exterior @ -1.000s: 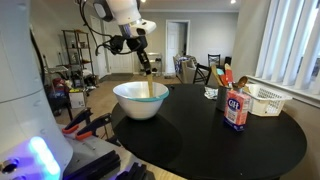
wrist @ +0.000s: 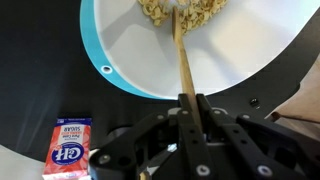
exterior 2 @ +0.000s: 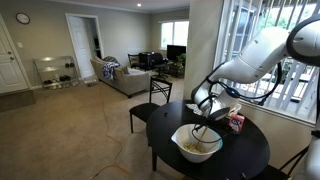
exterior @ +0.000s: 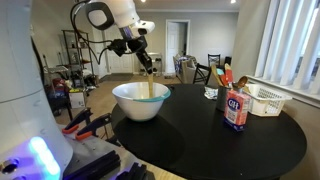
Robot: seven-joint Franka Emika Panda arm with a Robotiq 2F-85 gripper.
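Note:
A white bowl with a blue rim patch stands on the dark round table. Inside it lies a heap of pale brown, pasta-like pieces, seen from above in the wrist view. My gripper is over the bowl, shut on a long wooden stick whose far end dips into the pieces. The stick's handle end is between the fingers. In exterior view 2 the bowl sits at the table's near left edge, the gripper above it.
A red, white and blue sugar carton stands right of the bowl. Behind it are a utensil holder with several utensils and a white basket. The table is clear between bowl and carton.
My gripper is still over the bowl in exterior view 1, and the stick is still in its grip. The bowl and carton stay in place.

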